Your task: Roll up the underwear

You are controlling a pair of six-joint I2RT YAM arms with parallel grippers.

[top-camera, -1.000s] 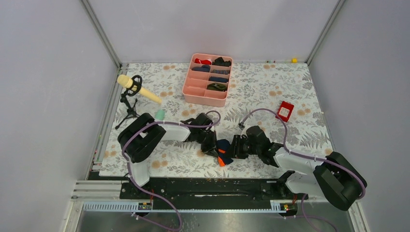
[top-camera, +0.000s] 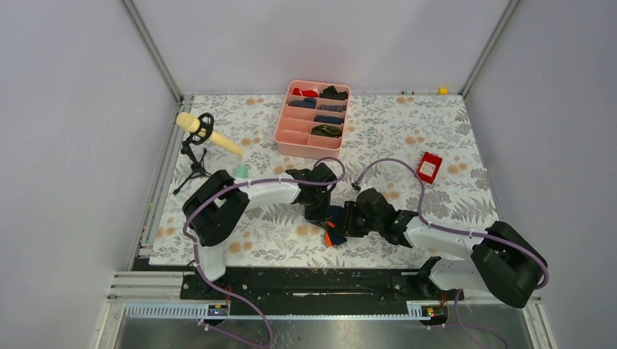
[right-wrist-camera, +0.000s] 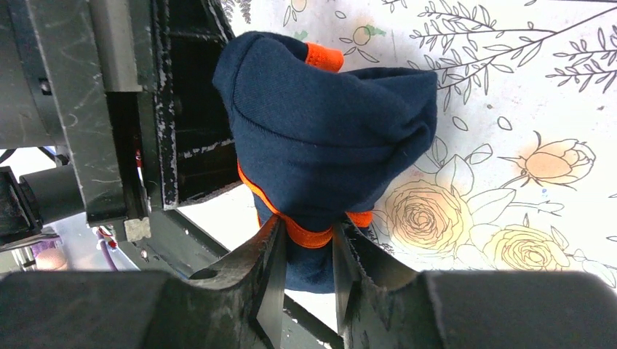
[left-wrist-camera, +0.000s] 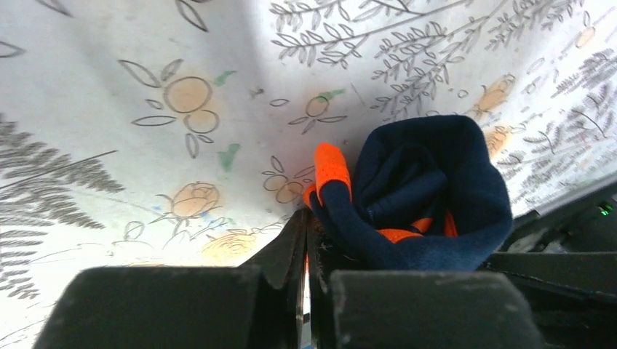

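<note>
The navy underwear with orange trim is bunched into a loose roll between my two grippers near the table's front. In the left wrist view its folded roll curls open, showing inner layers. My left gripper is shut empty beside the cloth, a bit of orange showing just past its fingertips. From the right side, my right gripper is shut on the underwear, pinching it across the orange band. Part of the cloth is hidden behind the grippers in the top view.
Behind the arms stands a pink divided box with rolled garments in several compartments. A red box lies at the right, a yellow tube on a stand at the left. The patterned table is otherwise mostly clear.
My left gripper has moved right and slightly back, closer to the right one. The right gripper has shifted slightly left, and less of the underwear shows between them.
</note>
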